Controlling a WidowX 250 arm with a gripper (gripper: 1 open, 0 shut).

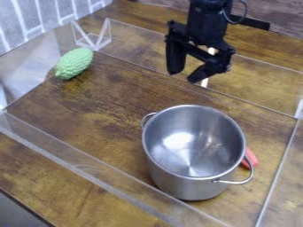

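My black gripper (196, 62) hangs at the top middle of the camera view, open, with nothing seen between its fingers. It is over the back part of the wooden work area, behind a large steel pot (193, 146), which stands upright at the lower right and looks empty. A pale green, bumpy vegetable-like object (73, 64) lies at the left, apart from the gripper. A red object (250, 158) lies just right of the pot, partly hidden by it.
Clear plastic walls enclose the wooden surface (106, 115), whose middle and left front are bare. A grey wall with white lines runs along the top left.
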